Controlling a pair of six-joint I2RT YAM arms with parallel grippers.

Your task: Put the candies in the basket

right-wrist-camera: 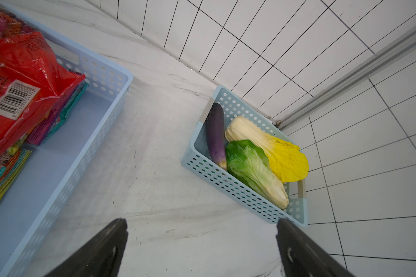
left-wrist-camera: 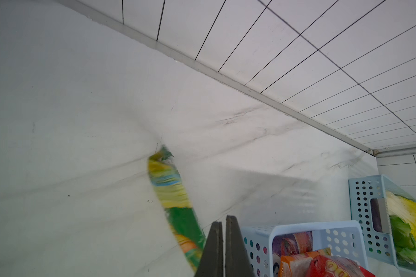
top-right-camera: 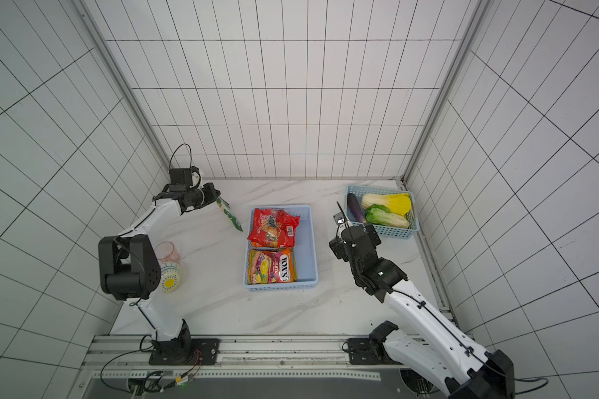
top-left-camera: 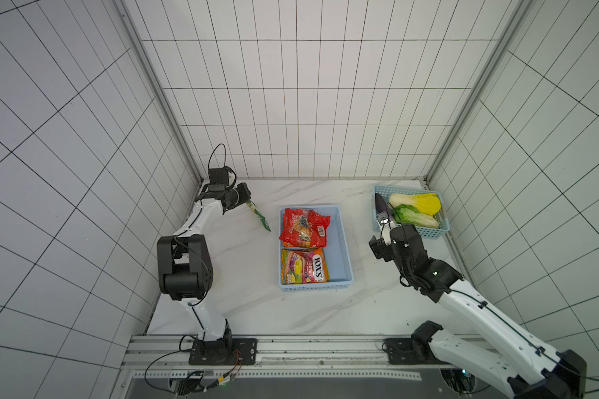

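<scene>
A green candy bag (top-left-camera: 259, 216) hangs in the air, seen nearly edge-on, left of the blue basket (top-left-camera: 340, 249). My left gripper is shut, with the bag (left-wrist-camera: 180, 219) running down behind its left finger. The pinch itself is hidden, but the bag hangs from the gripper in both top views. Inside the basket, a red candy bag (top-left-camera: 304, 228) lies at the back left and a colourful FOX'S bag (top-left-camera: 304, 266) at the front left; its right strip is bare. At right, my right gripper stands open and empty above the table.
Back right stands a blue-green basket (right-wrist-camera: 231, 183) of vegetables, including an eggplant (right-wrist-camera: 215, 133). A pink cup (top-right-camera: 166, 252) and patterned round item (top-right-camera: 170, 276) sit at left, partly behind the left arm. Bare table separates the two baskets.
</scene>
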